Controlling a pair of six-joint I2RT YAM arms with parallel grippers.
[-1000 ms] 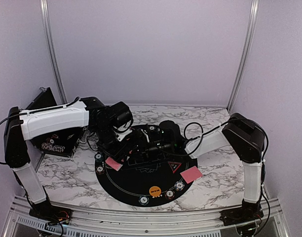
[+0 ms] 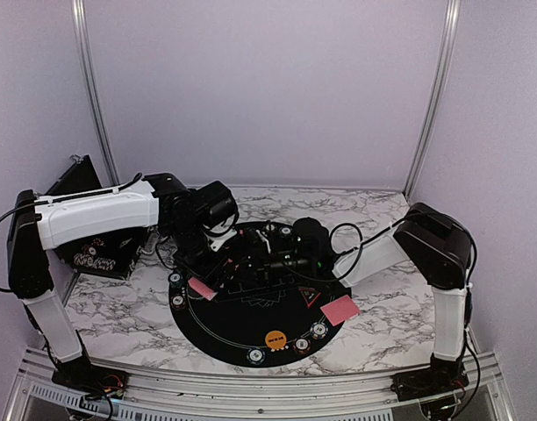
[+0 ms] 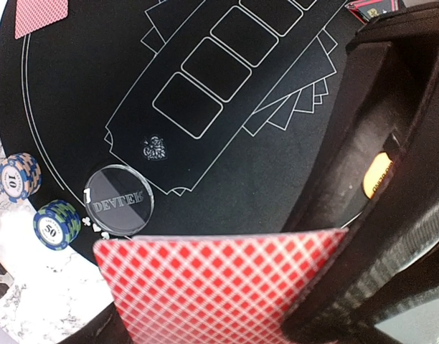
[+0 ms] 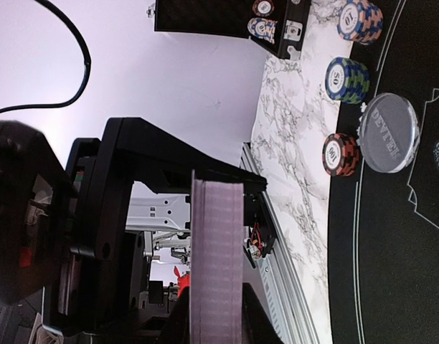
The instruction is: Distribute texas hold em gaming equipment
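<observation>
My right gripper is shut on a deck of red-backed cards (image 4: 218, 258), seen edge-on in the right wrist view. In the left wrist view the checked back of the same deck (image 3: 219, 283) fills the bottom. My left gripper (image 2: 219, 279) reaches in from the left, its fingers parted around the deck; whether they touch it I cannot tell. In the top view both grippers meet over the mat and mostly hide the deck. The deck's pink back shows above the mat's left (image 2: 201, 288), and more cards (image 2: 340, 310) lie at the mat's right edge.
The round black mat (image 2: 233, 333) bears chip stacks near its rim, including a blue-and-orange stack (image 3: 20, 177) and a green-and-blue stack (image 3: 57, 224). A clear dealer disc (image 3: 119, 201), an orange disc (image 2: 275, 339) and a red triangle (image 2: 309, 296) also lie there. An open black case (image 2: 97, 254) stands left.
Over the last second my right gripper has shifted slightly to the right. The left arm, the cards on the mat and the chips look unmoved.
</observation>
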